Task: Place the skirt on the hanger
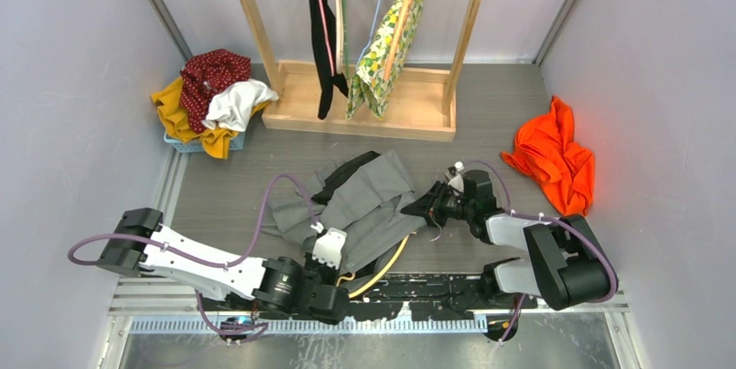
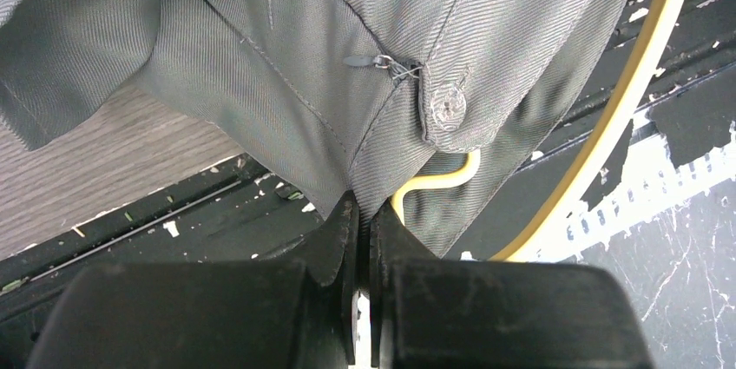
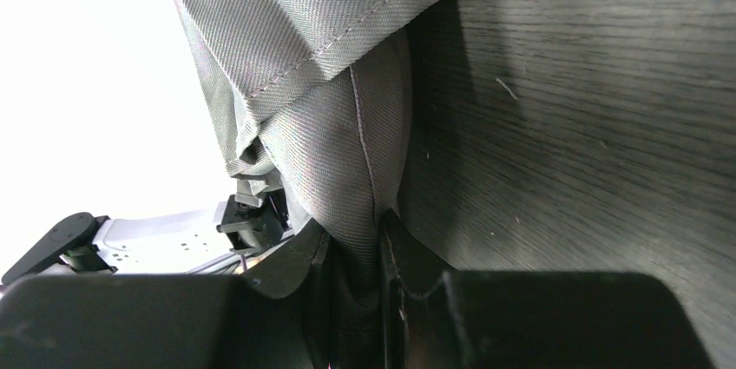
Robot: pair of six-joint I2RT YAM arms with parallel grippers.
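The grey skirt [image 1: 351, 208] lies bunched on the floor between my arms, its button and zip pull visible in the left wrist view. A yellow hanger [image 1: 386, 266] sits by its front edge; in the left wrist view one curved end of the hanger [image 2: 447, 180] emerges under the buttoned waistband. Folds of the skirt [image 2: 382, 143] converge at my left gripper, shut on a thin pinch of cloth. On the other side, my right gripper is shut on a thicker fold of the skirt [image 3: 334, 152]. The hanger's long curved bar is visible.
Behind stands a wooden rack [image 1: 360, 130] with a black garment [image 1: 322, 48] and a lemon-print cloth [image 1: 386, 48] hanging. A blue basket [image 1: 180, 143] of clothes is at left, an orange cloth [image 1: 555, 161] at right. Floor around the skirt is mostly clear.
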